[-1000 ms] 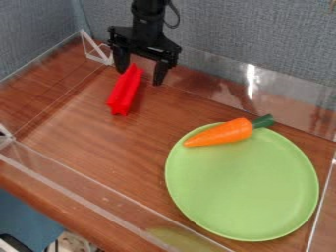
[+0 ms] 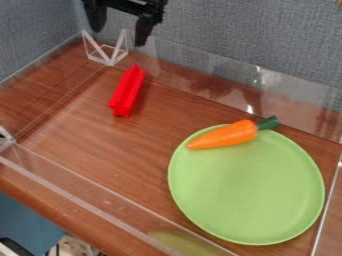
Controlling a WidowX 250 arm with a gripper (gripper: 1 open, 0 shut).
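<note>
My black gripper (image 2: 123, 22) hangs at the top left of the view, raised above the table and open, with nothing between its fingers; its upper part is cut off by the frame edge. Below it a red bar-shaped object (image 2: 127, 91) lies on the wooden table. An orange toy carrot (image 2: 221, 136) with a green top rests on the upper rim area of a large green plate (image 2: 246, 195) at the right.
Clear plastic walls (image 2: 267, 110) border the wooden table (image 2: 94, 150). A white wire bracket (image 2: 104, 55) stands in the back left corner. The table's middle and left are clear except for the red object.
My gripper has risen from around the red object toward the top of the view. The red object, carrot and plate have not visibly moved.
</note>
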